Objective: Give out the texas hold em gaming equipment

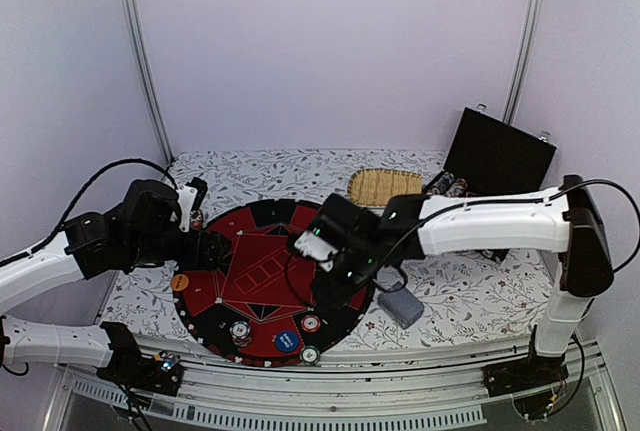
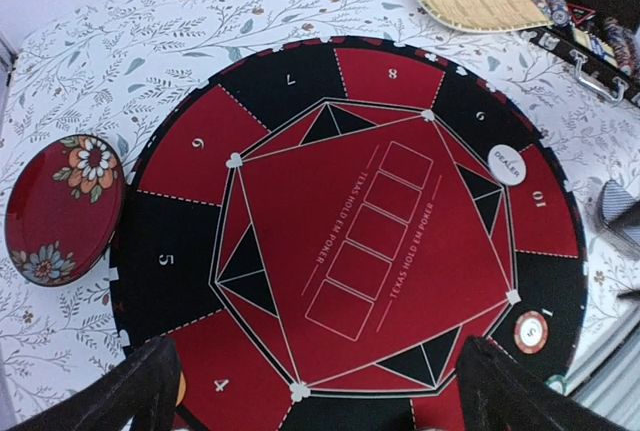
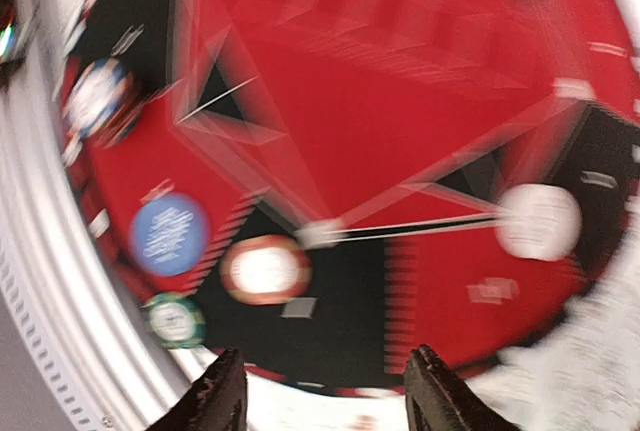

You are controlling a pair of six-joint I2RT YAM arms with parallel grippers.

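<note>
A round red and black poker mat (image 1: 262,263) lies on the table. Near its front edge are a blue button (image 1: 287,341), a red-rimmed chip (image 1: 311,323), a green-rimmed chip (image 1: 310,355) and a small chip stack (image 1: 240,331). The white dealer button (image 2: 507,164) rests by the 9 and 10 sections. An orange disc (image 1: 180,282) sits at the left edge. My right gripper, blurred in the top view, hangs over the mat's right front, fingers apart with nothing between them. Over the left side, my left gripper stands open and empty.
At the back right, the open black chip case (image 1: 498,156) holds several chip rolls. A woven tray (image 1: 386,188) lies behind the mat, and a grey card deck (image 1: 401,306) lies to its right. A flowered red dish (image 2: 66,209) is at the left.
</note>
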